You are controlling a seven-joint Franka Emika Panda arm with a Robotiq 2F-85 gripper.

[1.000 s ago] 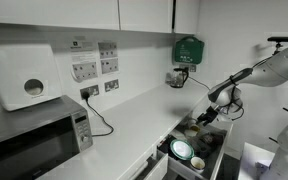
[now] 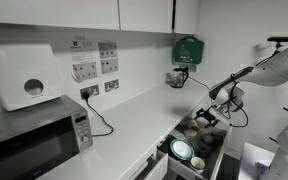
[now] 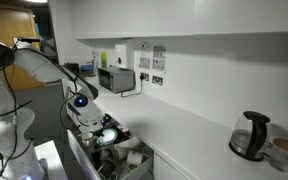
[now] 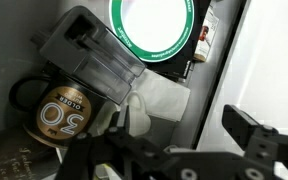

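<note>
In the wrist view my gripper is open, its dark fingers wide apart at the bottom, with nothing held between them. Below it is an open drawer holding a white plate (image 4: 152,22) with a green rim, a clear plastic container (image 4: 89,55) and a dark mug (image 4: 62,117) printed "30". A pale cloth or paper piece (image 4: 164,95) lies on the drawer floor beside a small white handle-like shape (image 4: 137,113). Exterior view 1 has the gripper (image 2: 208,119) over the drawer's far part, beyond the plate (image 2: 181,149); whether it touches anything is too small to tell.
The long white counter (image 2: 119,120) alongside the drawer is mostly clear. A microwave (image 2: 36,139) stands on it at one end, a kettle (image 3: 250,135) at the other. A pale bowl or mug (image 2: 197,163) sits in the drawer near the plate.
The arm and gripper have barely shifted in exterior view 1. The plate and other drawer contents look unmoved.
</note>
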